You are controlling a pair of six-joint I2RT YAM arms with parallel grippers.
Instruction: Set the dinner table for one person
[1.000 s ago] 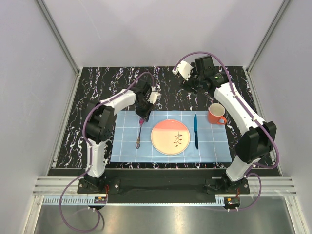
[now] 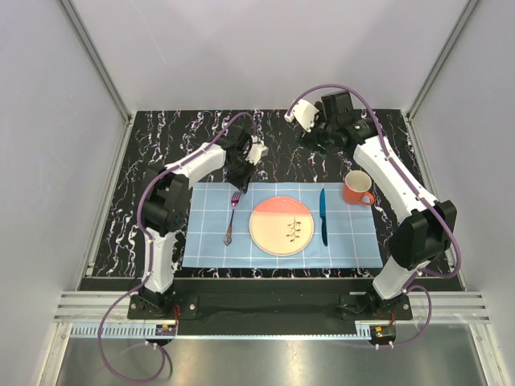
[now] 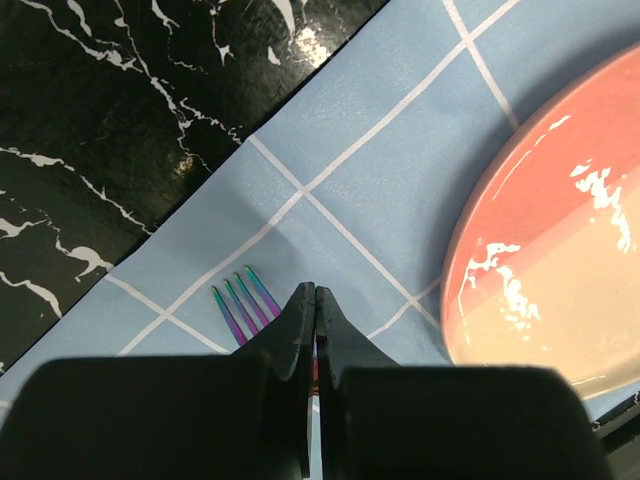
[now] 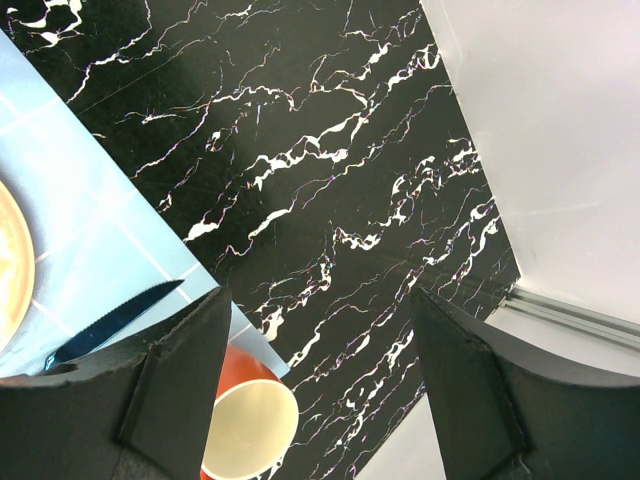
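Note:
A fork (image 2: pixel 234 207) with purple-blue tines lies left of the plate (image 2: pixel 281 226), its tines toward the back. My left gripper (image 2: pixel 244 190) is shut just beside the tines. In the left wrist view, the tines (image 3: pixel 246 303) show left of the shut fingertips, and most of the handle is hidden behind the gripper; nothing clear shows between the fingers. To the plate's right lies a blue knife (image 2: pixel 323 217), and an orange mug (image 2: pixel 357 187) stands upright at the mat's back right. My right gripper hangs behind the mat, open and empty.
Everything is laid out on a blue placemat (image 2: pixel 354 245). The dark marble table (image 2: pixel 278 149) is bare behind the mat. White walls (image 2: pixel 257 52) enclose the back and both sides.
The fork's tine end has shifted slightly right, and its tines now look broader and flatter. My left gripper has moved only slightly. The right arm, plate, knife and mug stay put.

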